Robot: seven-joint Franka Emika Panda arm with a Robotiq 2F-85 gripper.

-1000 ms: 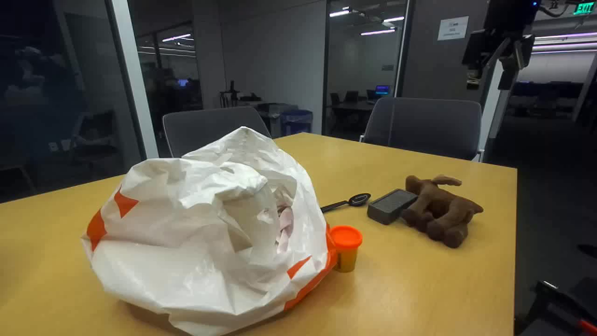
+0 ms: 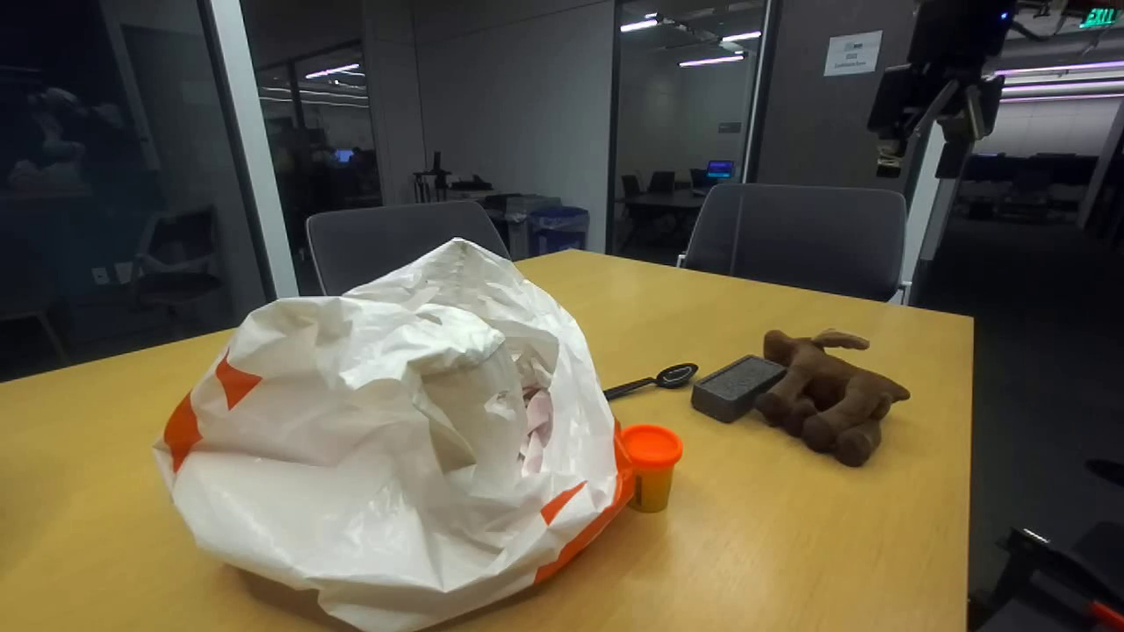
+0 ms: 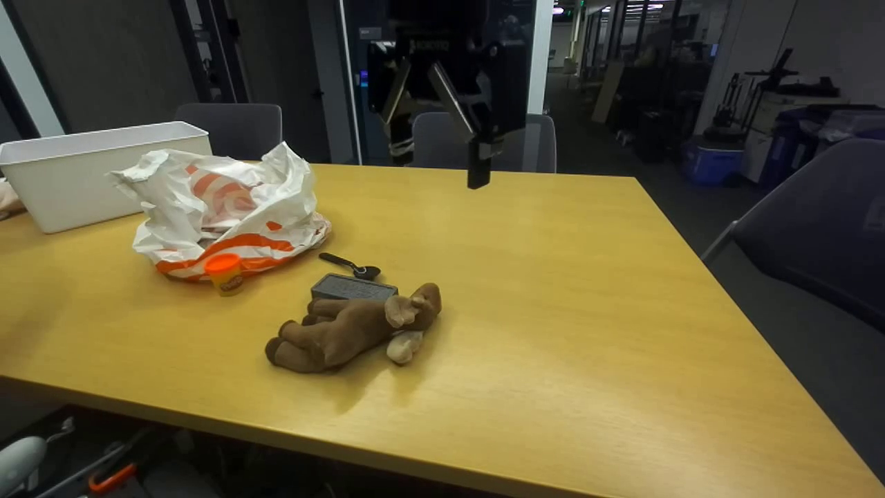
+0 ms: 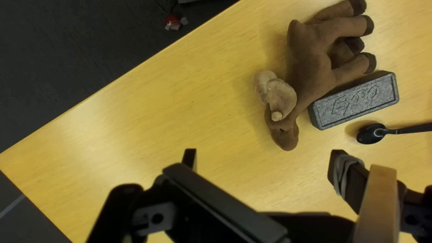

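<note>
High over the table, my gripper is open, its fingers wide apart with only bare tabletop visible between them in the wrist view. A brown plush moose [image 4: 309,64] lies on its side on the table, well below the gripper. Against its legs rests a dark grey Expo eraser [image 4: 356,99]. Beside the eraser is a black plastic spoon [image 4: 372,133]. An orange-lidded tub [image 3: 225,274] stands upright in front of a crumpled white plastic bag [image 3: 178,211] with orange markings. Something pinkish [image 2: 537,427] shows inside the bag's mouth.
A white bin [image 3: 99,170] stands behind the bag at the table's far left in exterior view 2. The tabletop [image 3: 597,332] to the right of the moose is clear. Chairs [image 3: 498,141] stand around the table edges.
In exterior view 1 my gripper has shifted very slightly, its fingers a touch lower in places and a little to the left. The objects on the table have not moved.
</note>
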